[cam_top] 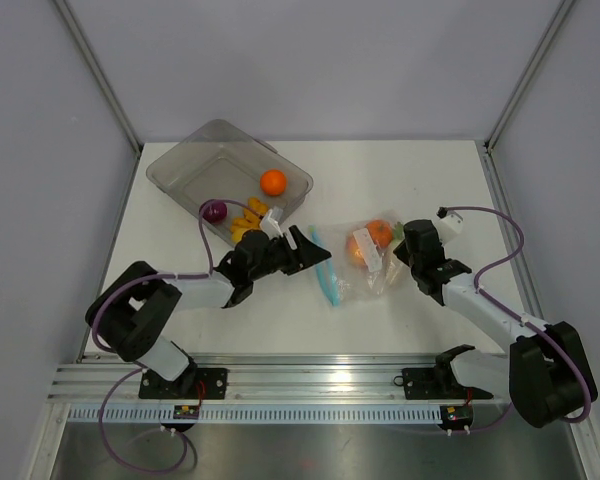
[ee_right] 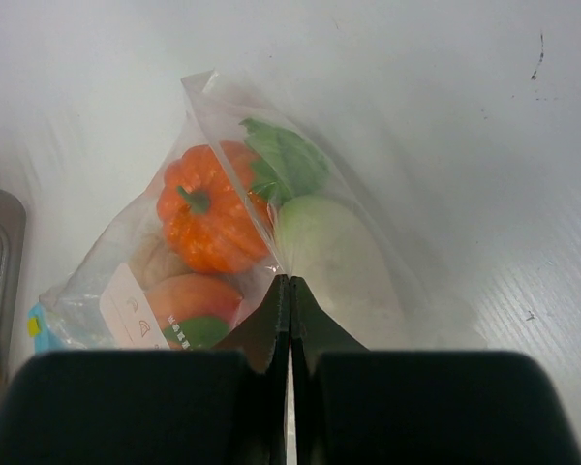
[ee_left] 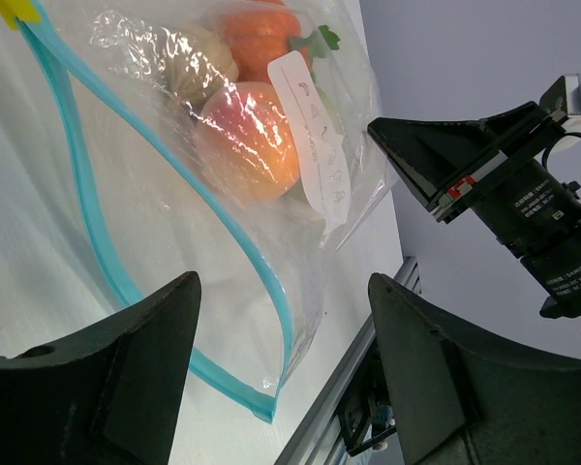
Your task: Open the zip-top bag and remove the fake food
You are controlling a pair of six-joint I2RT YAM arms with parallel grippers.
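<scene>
The clear zip top bag [cam_top: 345,285] lies on the table with its blue zip strip [ee_left: 232,228] toward the left. Inside are an orange pepper [ee_right: 208,208], a peach-coloured fruit [ee_left: 247,140], a tan item [ee_left: 198,73], leaves [ee_right: 286,160] and a pale vegetable [ee_right: 334,271], behind a white label [ee_left: 310,145]. My left gripper [cam_top: 315,240] stands open beside the zip edge, its fingers empty in the left wrist view. My right gripper is shut on the bag's right end, pinching the film as far as can be seen.
A grey bin [cam_top: 190,160] at the back left holds an orange [cam_top: 273,182], a purple item [cam_top: 214,211] and several yellow items [cam_top: 256,208]. The front and back right of the white table [cam_top: 410,170] are clear.
</scene>
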